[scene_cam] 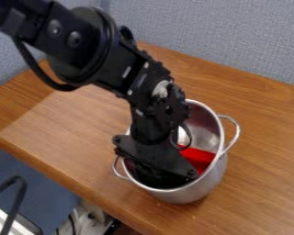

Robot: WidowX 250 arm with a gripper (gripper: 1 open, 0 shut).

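A silver pot point(205, 184) with two wire handles stands near the front edge of the wooden table. My black gripper point(162, 165) is lowered into the pot, hiding much of its inside; its fingertips are not clearly visible, so I cannot see what, if anything, is between them. A red object point(197, 157) lies inside the pot at the right, partly hidden behind the gripper.
The table point(263, 128) is clear to the left, right and behind the pot. Grey panels border the back. Beyond the front-left edge are a dark floor and some cables.
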